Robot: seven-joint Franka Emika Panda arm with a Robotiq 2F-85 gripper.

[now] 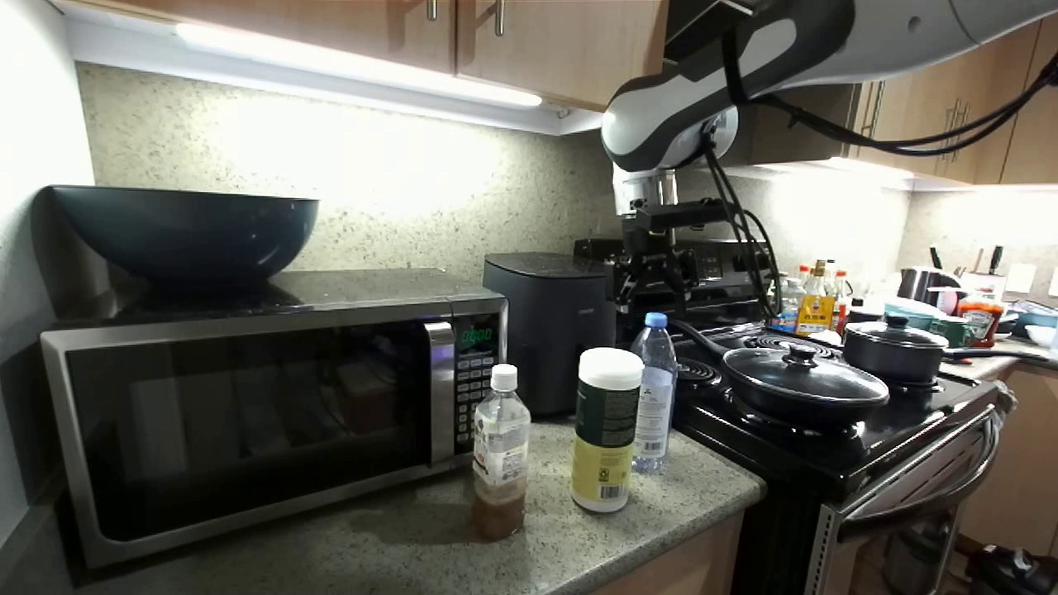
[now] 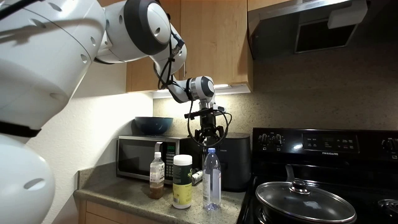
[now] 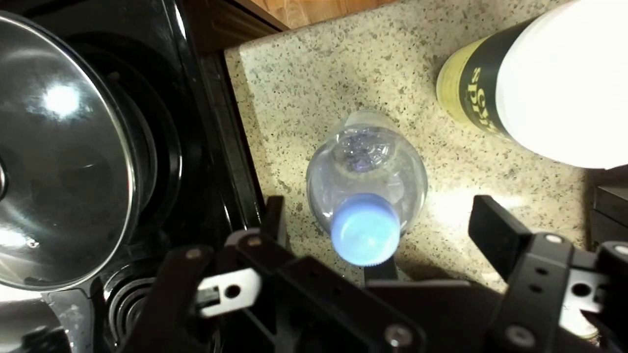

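My gripper [image 1: 652,292] hangs pointing down a little above the height of the clear water bottle [image 1: 652,397]. The bottle stands upright on the counter and has a blue cap [image 2: 211,150]. In the wrist view, the bottle's cap [image 3: 365,230] appears between the two widely spread fingers, with nothing gripped. Seen in exterior view 2, the gripper [image 2: 209,138] is just above the cap and looks to be behind it. How far apart they are in depth is hard to tell.
A green and yellow canister [image 1: 606,426] with a white lid stands close beside the bottle. Past it is a bottle of brown liquid [image 1: 501,456] before the microwave [image 1: 268,416]. A black appliance [image 2: 235,160] stands behind. The stove holds a lidded pan [image 1: 803,382].
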